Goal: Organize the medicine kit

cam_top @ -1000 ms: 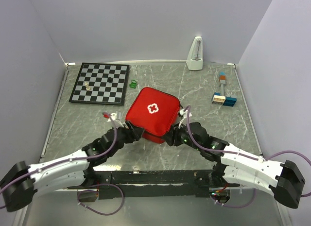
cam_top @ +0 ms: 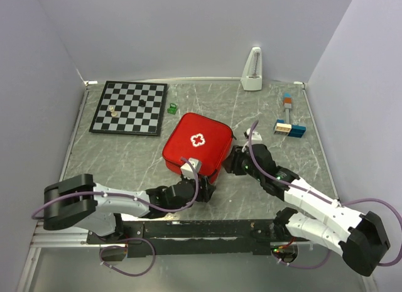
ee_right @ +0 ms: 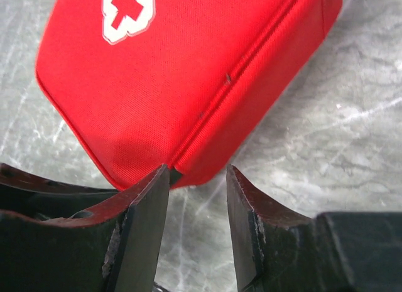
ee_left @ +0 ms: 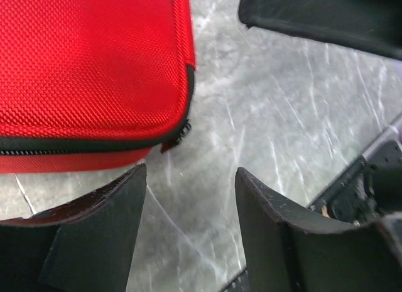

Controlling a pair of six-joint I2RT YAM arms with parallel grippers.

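A red zippered medicine kit [cam_top: 195,141] with a white cross lies closed in the middle of the table, turned at an angle. My left gripper [cam_top: 208,193] hovers at the kit's near corner. In the left wrist view its fingers [ee_left: 103,232] are spread with only bare table between them, and the kit's corner with a dark zipper pull [ee_left: 179,136] lies just beyond. Beside the kit's right side is my right gripper [cam_top: 231,164]. Its fingers stand part open in the right wrist view, with the kit's edge [ee_right: 213,147] ahead of the fingertips and nothing held.
A checkered board [cam_top: 129,108] lies at the back left, a small green object [cam_top: 172,108] beside it. A white metronome [cam_top: 252,69] stands at the back. Blue and orange blocks [cam_top: 289,129] sit at the right. Table to the kit's left is clear.
My left gripper has swung right and nearer, from the kit's near left side to its near corner. The right gripper has shifted back and right along the kit's side. The kit looks unmoved.
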